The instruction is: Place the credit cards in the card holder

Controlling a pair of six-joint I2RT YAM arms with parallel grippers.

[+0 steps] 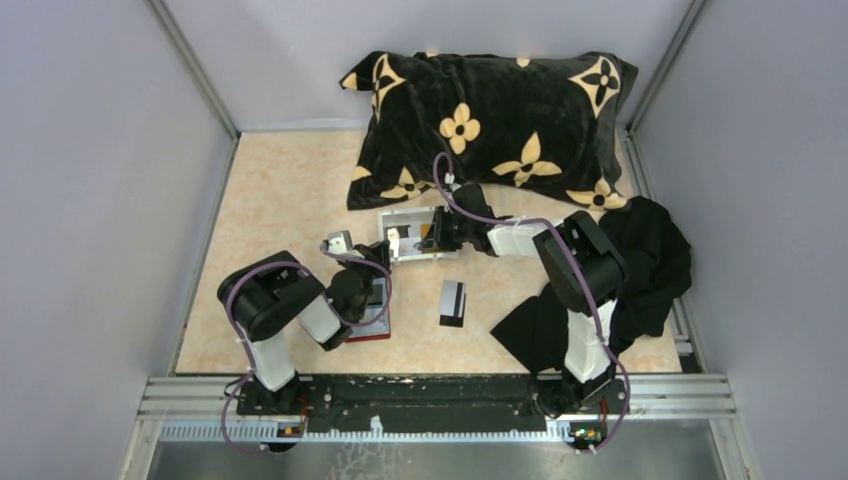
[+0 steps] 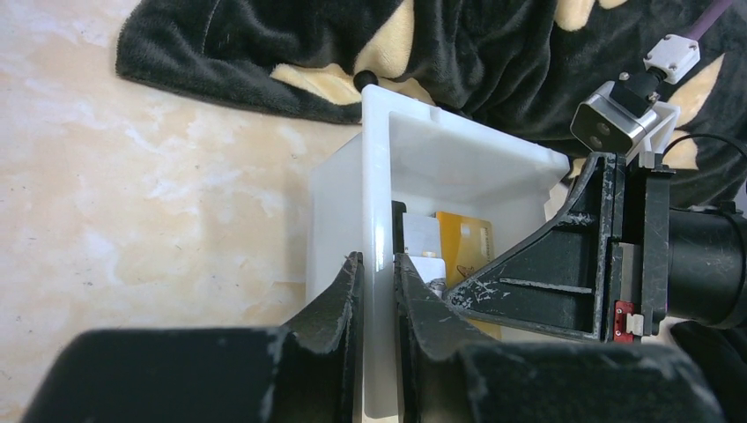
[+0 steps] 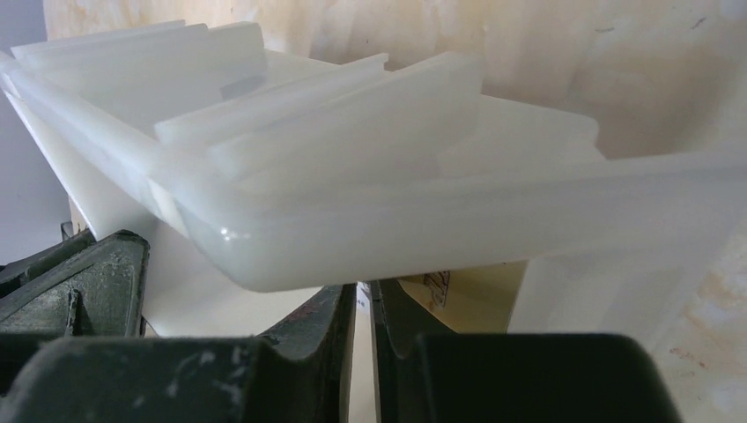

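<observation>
My left gripper is shut on the left rim of a white plastic box. Inside this box lie several cards, among them a yellow card and a silver-grey card. At the box's right part, my right gripper reaches down over the cards. Its fingers stand a narrow gap apart, and no card clearly shows gripped between them. Below my left gripper, partly hidden by its arm, rests a red-edged flat item with dark and grey rectangles, possibly the card holder.
A flat black-and-silver piece lies on the table in front of the box. Behind it all is a dark patterned cushion; black cloth covers the right side. Table space at the far left is bare.
</observation>
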